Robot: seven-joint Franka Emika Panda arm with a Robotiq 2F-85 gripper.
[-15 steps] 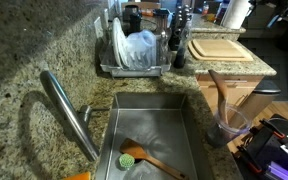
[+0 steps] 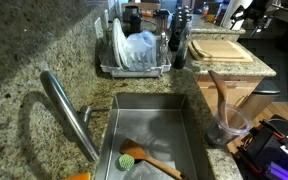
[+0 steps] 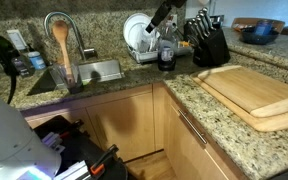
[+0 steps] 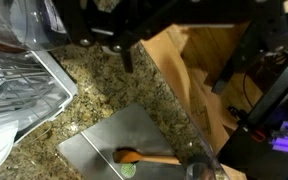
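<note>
My gripper stands open, its two dark fingers spread apart with nothing between them in the wrist view. In exterior view 2 it hangs from the top, in front of the dish rack. The steel sink [image 2: 174, 108] holds a wooden spoon [image 2: 154, 160] and a green scrubber [image 2: 133, 149], both well away from the fingers. A clear container [image 2: 227, 128] with an upright wooden utensil [image 2: 221, 92] stands at the sink's right side.
Behind the sink is a dish rack [image 2: 134, 70] with white dishes. Cutting boards [image 3: 246, 88] lie on the right counter, near a knife block [image 3: 210, 48]. A dark bottle [image 3: 167, 50] stands beside the rack. The tall faucet [image 2: 69, 112] rises at the sink's left.
In exterior view 1 my gripper has moved left at the upper right. The spoon, scrubber and container have stayed where they were.
</note>
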